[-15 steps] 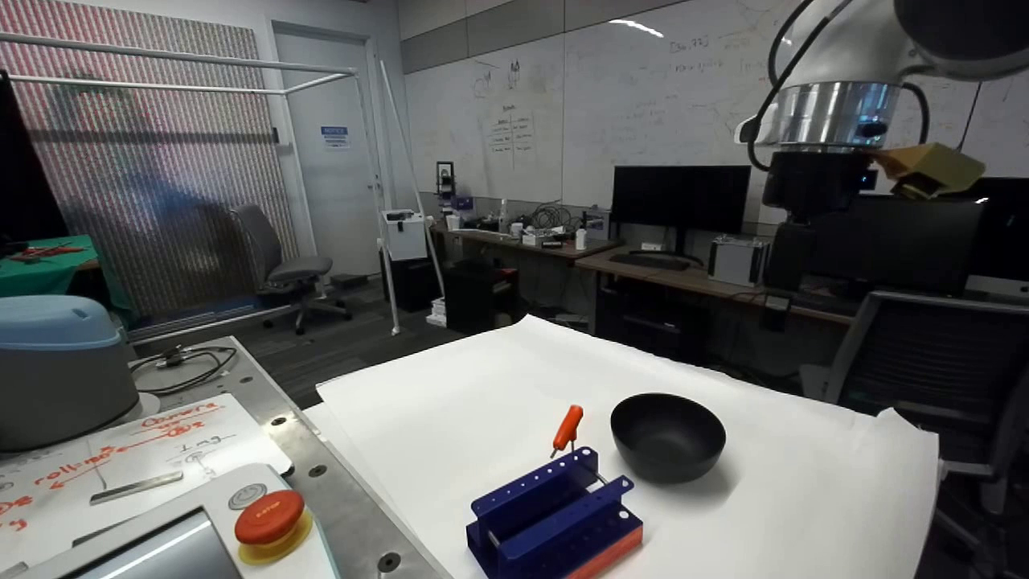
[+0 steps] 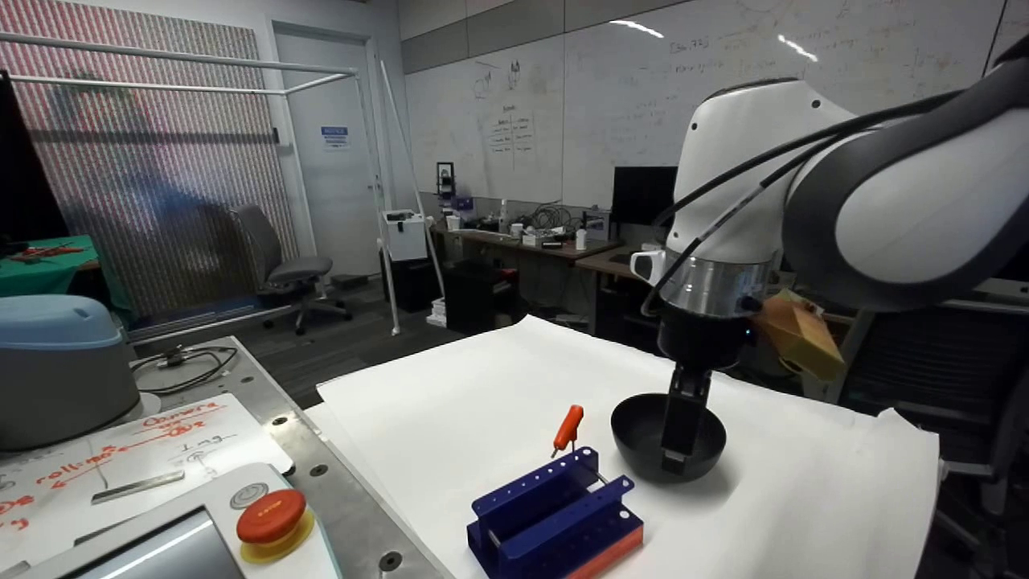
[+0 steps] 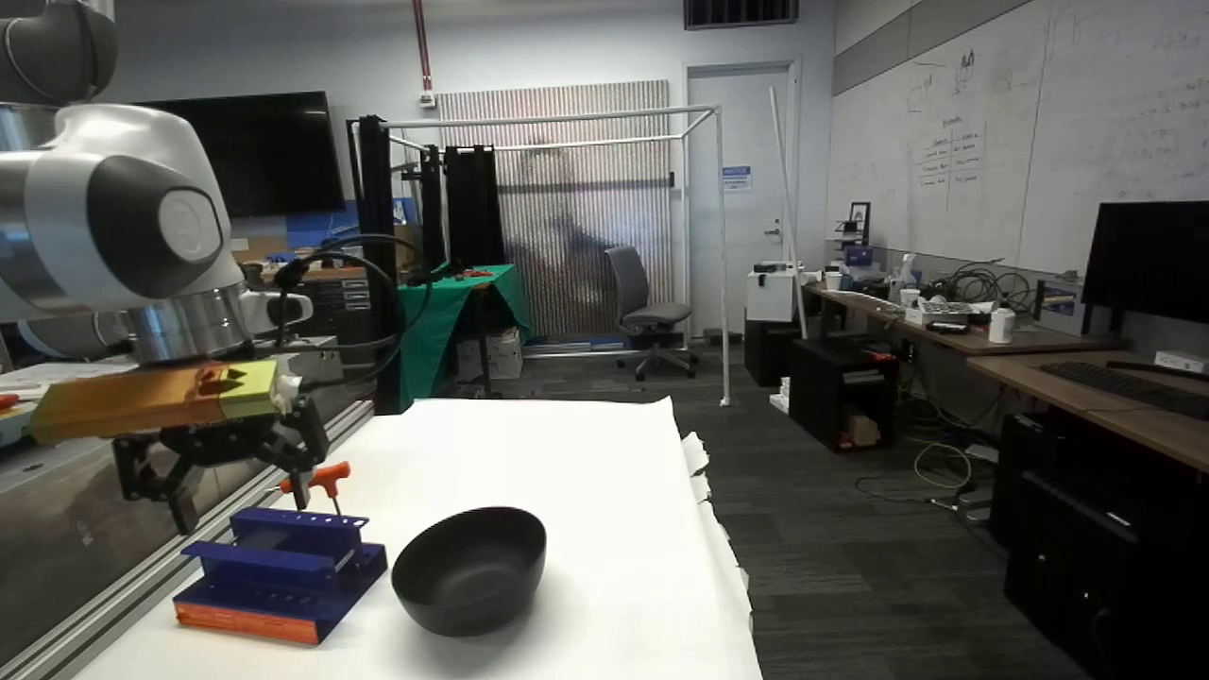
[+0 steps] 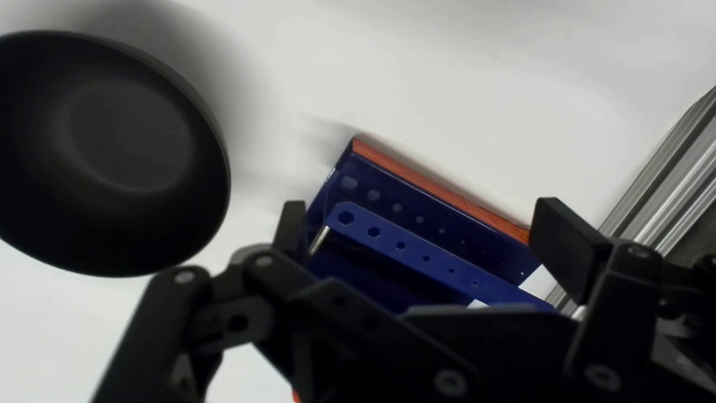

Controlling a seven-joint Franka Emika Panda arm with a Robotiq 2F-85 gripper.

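My gripper [image 3: 240, 516] stands open above the blue tool holder [image 3: 261, 567], its two black fingers spread apart and nothing between them. In the wrist view the holder's perforated rail [image 4: 429, 258] runs through the space between the fingertips, lower down. One orange-handled hex key [image 2: 569, 429] stands upright at the holder's far end; its short metal shaft shows in exterior view 2 below the orange handle [image 3: 329, 476]. An empty black bowl [image 3: 470, 572] rests on the white sheet beside the holder. In the wrist view the hex key is mostly hidden by the gripper.
White paper [image 2: 434, 386] covers the table, with free room behind and beyond the bowl. A metal rail [image 4: 661, 181] borders the holder's side. A red emergency stop button [image 2: 271, 516] and a whiteboard sheet [image 2: 135, 453] lie on the neighbouring bench.
The arm has come down and leftward in exterior view 1, from high at the right to low over the table, now partly covering the bowl there. Holder, hex key and bowl have stayed put.
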